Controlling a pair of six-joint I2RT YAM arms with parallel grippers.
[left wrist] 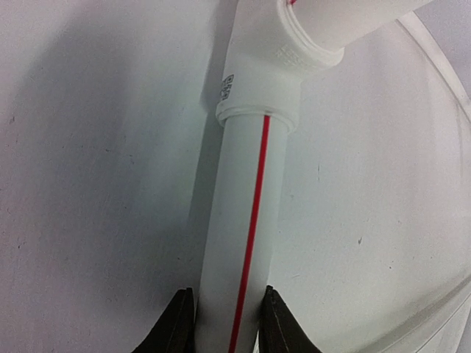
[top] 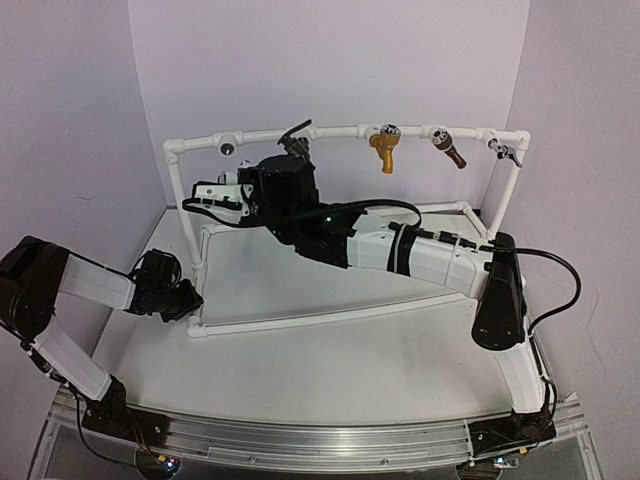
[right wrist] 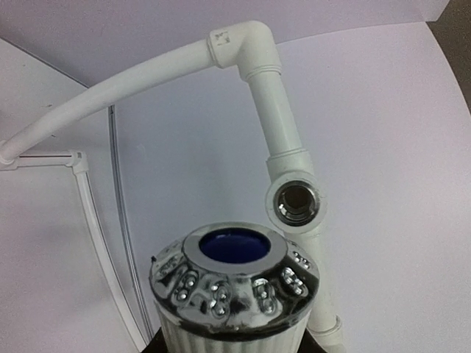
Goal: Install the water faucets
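Note:
In the right wrist view, my right gripper is shut on a faucet [right wrist: 235,287] with a white ribbed body, a chrome cap and a blue centre. Above and to the right of the cap is the open socket [right wrist: 296,202] of the upper pipe, apart from the faucet. From the top, that empty socket [top: 227,148] sits at the upper left, just beyond my right gripper. My left gripper has its fingers against both sides of a white pipe [left wrist: 239,213] with a red stripe, near the frame's front left corner.
Along the top pipe sit a dark faucet [top: 299,148], partly hidden by my right arm, a yellow faucet [top: 385,148], a brown faucet [top: 449,148] and a silver faucet [top: 504,151]. The right arm crosses above the frame. The floor [top: 350,370] in front is clear.

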